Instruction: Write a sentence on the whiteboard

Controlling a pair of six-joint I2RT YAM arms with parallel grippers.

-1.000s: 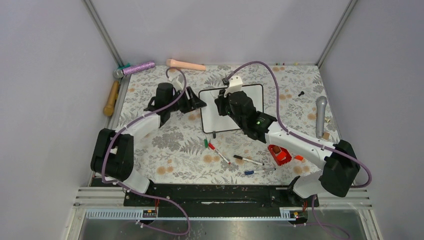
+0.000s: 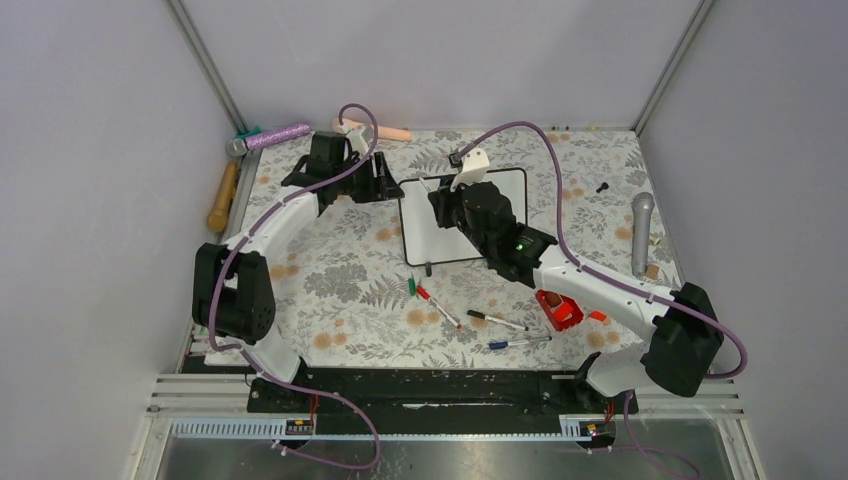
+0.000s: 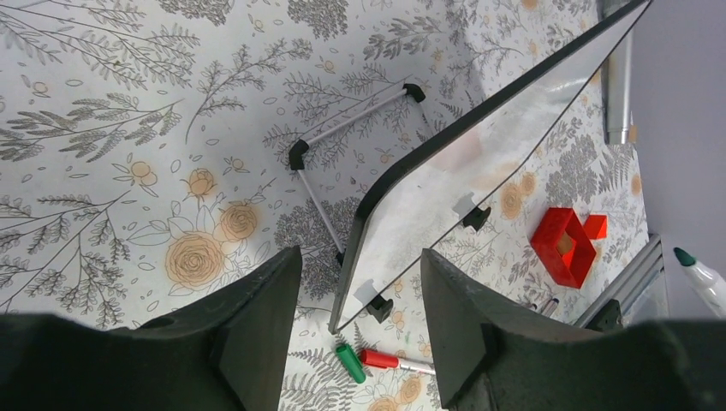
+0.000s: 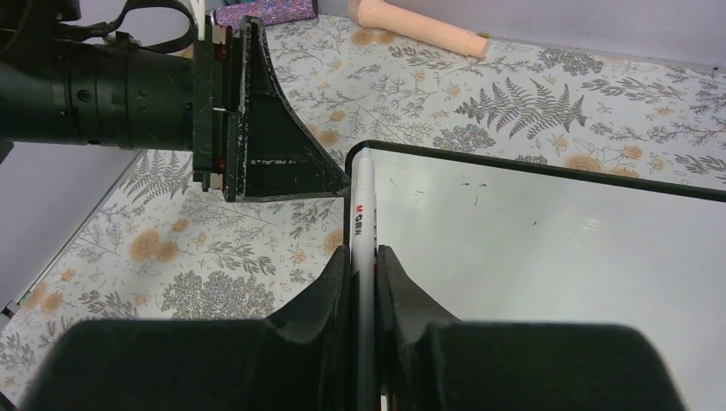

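The whiteboard [image 2: 420, 230] with a black rim stands at the centre, bearing only small marks in the right wrist view [image 4: 548, 248]. My right gripper [image 2: 436, 200] is shut on a white marker [image 4: 363, 214], held pointing upward over the board's left part. My left gripper [image 2: 385, 180] is at the board's upper left corner, its fingers apart with nothing between them; in the left wrist view the board's edge [image 3: 428, 145] runs just beyond the fingertips.
A red marker [image 2: 437, 305], green cap [image 2: 411, 287], black marker [image 2: 497, 321] and blue marker [image 2: 520, 342] lie in front. A red box [image 2: 560, 310] is at front right, a grey cylinder [image 2: 642, 230] at right. The left-front table area is clear.
My left arm has moved back, toward the top of the top view, to the board's upper left corner. The right arm is nearly still.
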